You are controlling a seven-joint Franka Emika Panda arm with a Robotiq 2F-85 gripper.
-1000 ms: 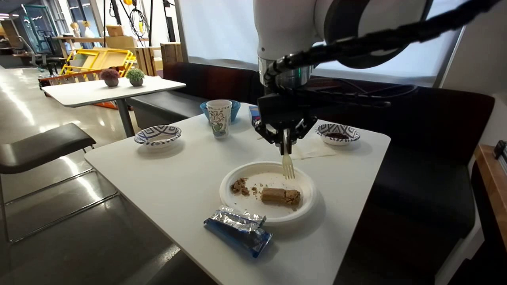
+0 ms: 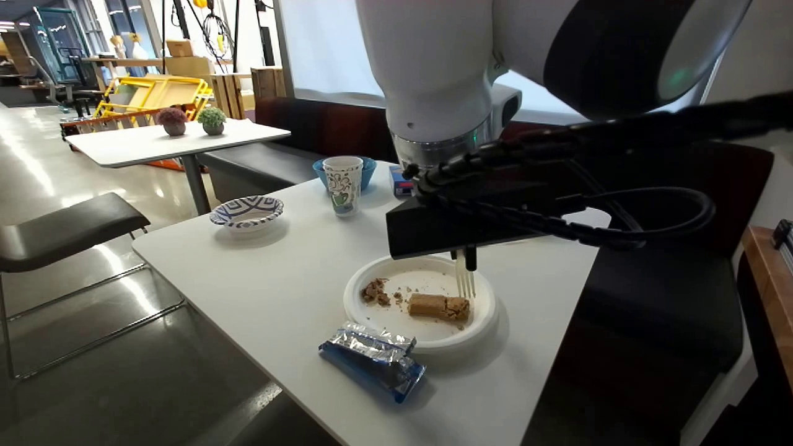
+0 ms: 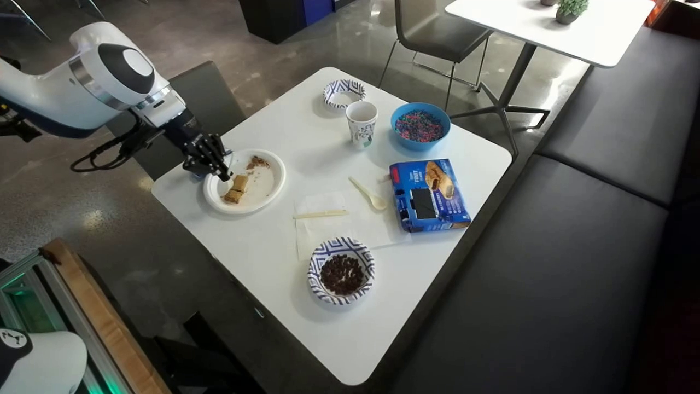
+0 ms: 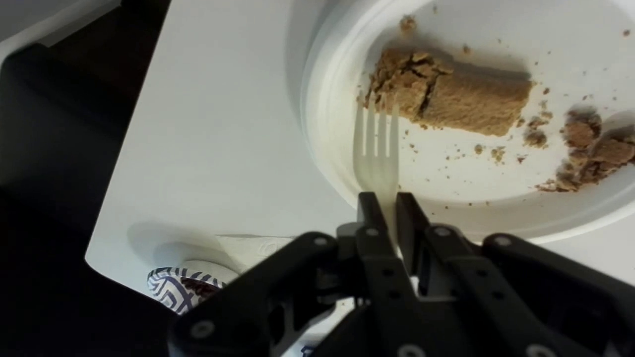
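Note:
A pale plastic fork [image 4: 376, 154] is clamped between the fingers of my gripper, its tines pointing away from me. In the wrist view those tines overlap the cracked end of a brown bar [image 4: 476, 98]; whether they touch it I cannot tell. The bar lies on a white plate [image 2: 355, 308], with a crumbled heap [image 2: 373, 291] at the plate's other side and loose crumbs between. From exterior view 1, the fork [image 2: 465, 279] hangs tines down beside the bar's broken end. The gripper's fingers are mostly hidden there by its dark body.
A torn blue wrapper [image 2: 375, 360] lies against the plate's near side. Farther off are a cup [image 3: 362, 123], a blue bowl [image 3: 398, 134], a patterned bowl [image 3: 316, 279] with dark bits, a blue box [image 3: 453, 220], a spoon [image 3: 377, 200] and a knife [image 3: 321, 214].
My gripper has tilted and turned, and its body now hides most of the patterned bowl behind. The fork has shifted slightly right and lower, to the bar's cracked end. The bar looks unmoved.

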